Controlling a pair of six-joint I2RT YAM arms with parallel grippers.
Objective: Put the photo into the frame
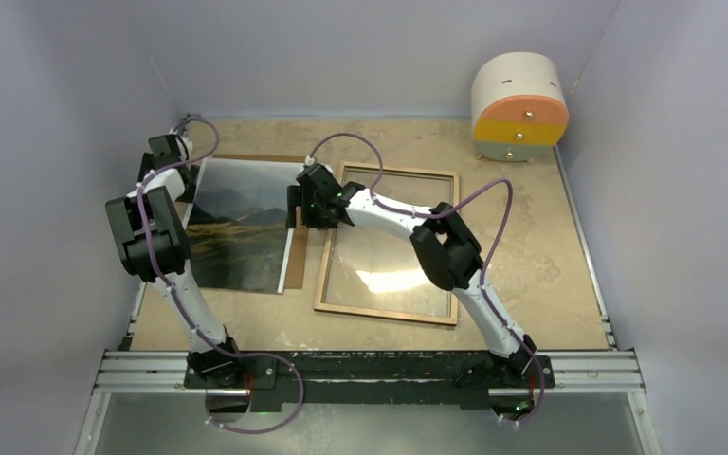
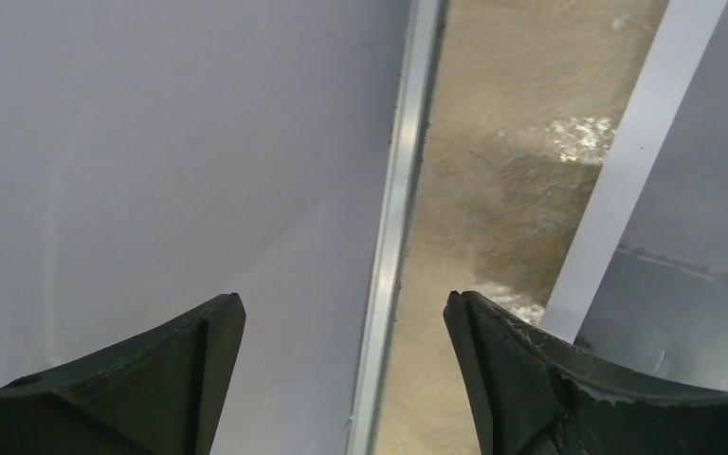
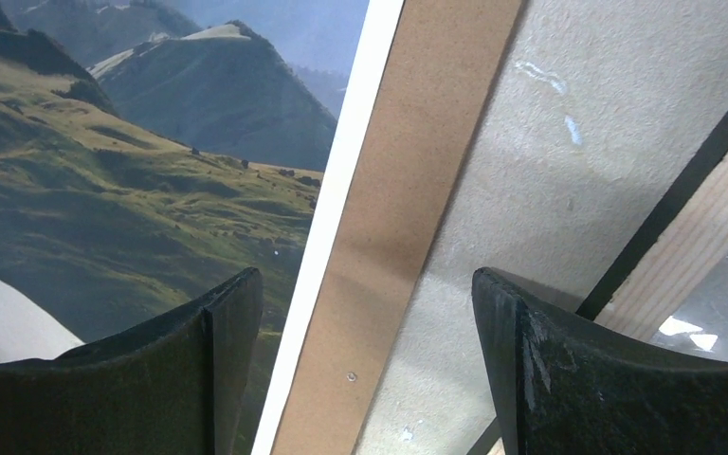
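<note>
The landscape photo (image 1: 237, 223) lies flat at the left of the table, over a brown board (image 1: 296, 270) that juts out along its right and far sides. To its right lies the wooden frame (image 1: 379, 313) with a clear pane. My left gripper is open, with the photo's pale left border (image 2: 616, 180) to the right of its fingers and nothing held. Standing open, my right gripper straddles the photo's white right border (image 3: 327, 237) and the brown strip, with one finger (image 3: 237, 332) over the picture.
The left wall's metal edge strip (image 2: 393, 218) runs close beside the photo, leaving a narrow band of table. A small drawer cabinet (image 1: 519, 109) stands at the far right. Table right of the frame is otherwise bare.
</note>
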